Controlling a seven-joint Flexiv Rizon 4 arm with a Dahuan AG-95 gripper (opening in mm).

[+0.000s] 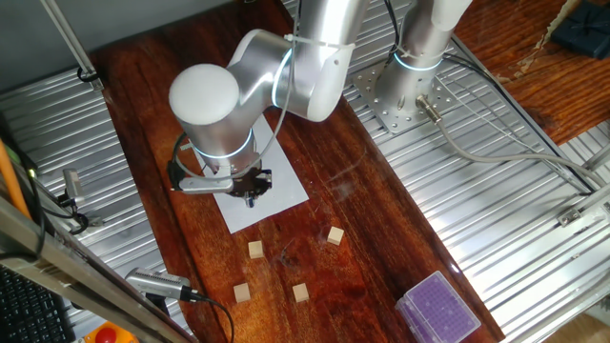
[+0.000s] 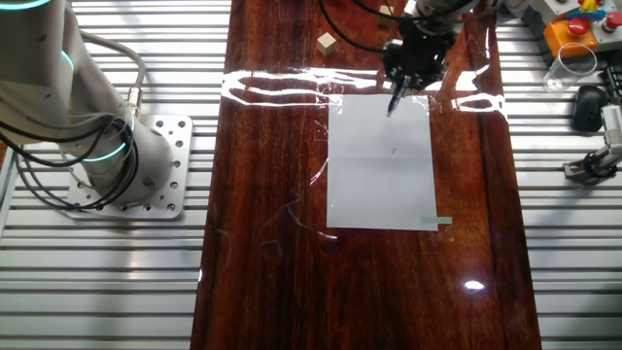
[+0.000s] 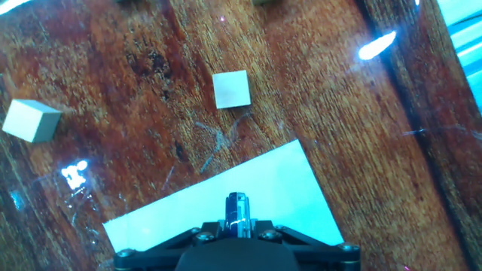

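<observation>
My gripper [image 1: 252, 198] is above the white paper [image 1: 273, 193], close to its edge on the cubes' side. In the wrist view its fingers are closed around a slim, shiny blue-dark object [image 3: 238, 211] that looks like a pen. Exterior view 2 has the same thin, pen-like object [image 2: 396, 100] pointing down over the paper's far edge; whether its tip touches is unclear. A small dark mark [image 2: 394, 152] is on the sheet. Beyond the paper lie several pale wooden cubes, including one [image 1: 255, 250] near the sheet and another [image 1: 335, 235] to its right.
Two more wooden cubes, one at left [image 1: 242, 292] and one at right [image 1: 301, 292], lie farther out on the brown tabletop [image 1: 353, 295]. A purple box [image 1: 440, 307] stands at the table's edge. Bare wood surrounds the paper.
</observation>
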